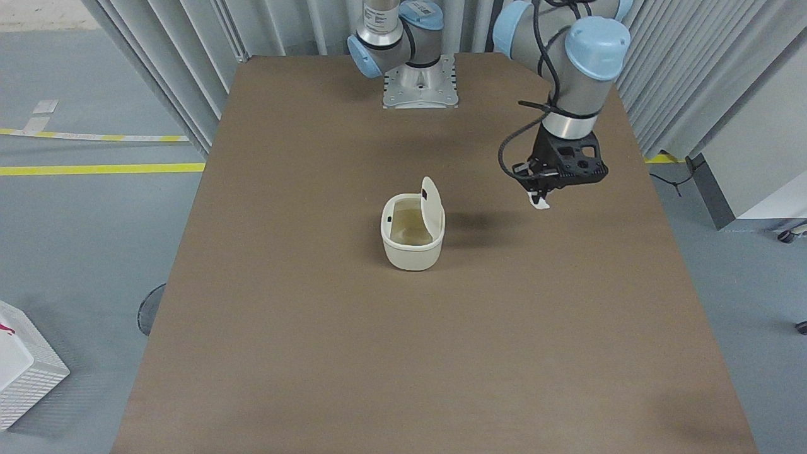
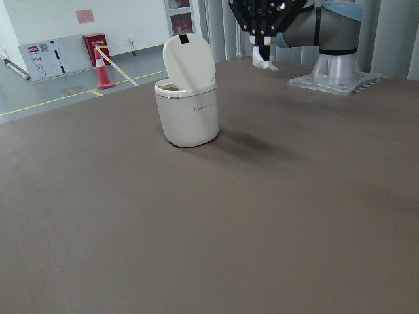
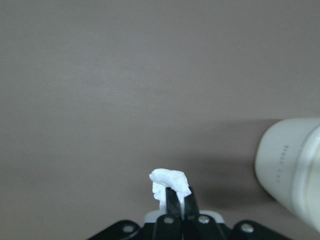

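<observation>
A small white trash can [image 1: 410, 253] stands on the brown table with its lid raised; in the left view it [image 2: 186, 118] shows printed lettering. My gripper is shut on a crumpled white tissue [image 3: 167, 180], held above the table to the right of the can in the front view and beside it in the wrist view. The tissue [image 2: 262, 60] hangs under the black gripper body in the left view.
The brown table [image 1: 423, 355] is otherwise clear. The arm's metal base [image 1: 420, 94] sits at the back edge; curtains and floor surround the table.
</observation>
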